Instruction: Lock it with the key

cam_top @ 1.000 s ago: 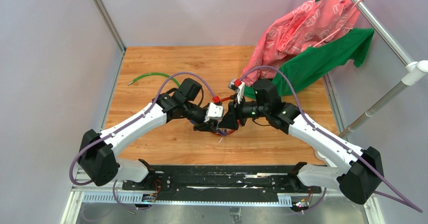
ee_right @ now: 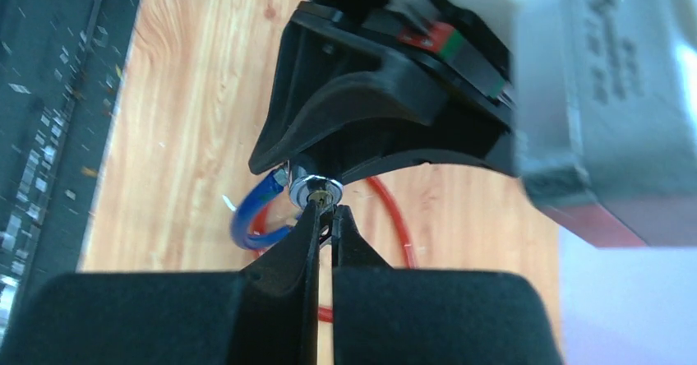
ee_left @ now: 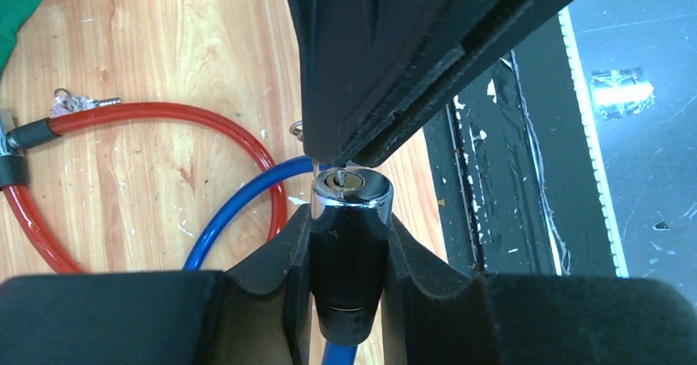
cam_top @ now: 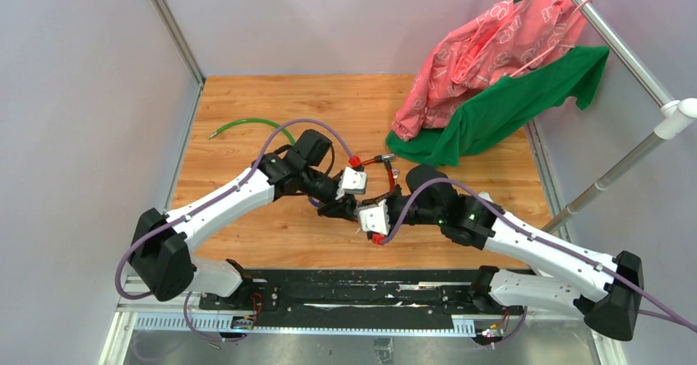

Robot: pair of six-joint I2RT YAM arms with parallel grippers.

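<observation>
In the left wrist view my left gripper is shut on a black lock body [ee_left: 345, 258] with a chrome end, whose keyhole faces up; a blue cable [ee_left: 214, 225] runs from it. Just above, my right gripper is shut, a small metal key tip [ee_left: 339, 176] at the keyhole below its fingertips. In the right wrist view the shut fingertips [ee_right: 319, 217] meet the chrome lock face [ee_right: 316, 186]; how far the key is inserted I cannot tell.
A red cable lock [ee_left: 164, 110] and a green cable [cam_top: 246, 121] lie on the wooden table [cam_top: 238, 233]. Pink and green cloths [cam_top: 485, 61] hang at the back right beside a metal pole [cam_top: 608, 184].
My right gripper and wrist have rotated and come down toward the front, with the wrist housing now lower in the top view. The left arm is nearly unchanged.
</observation>
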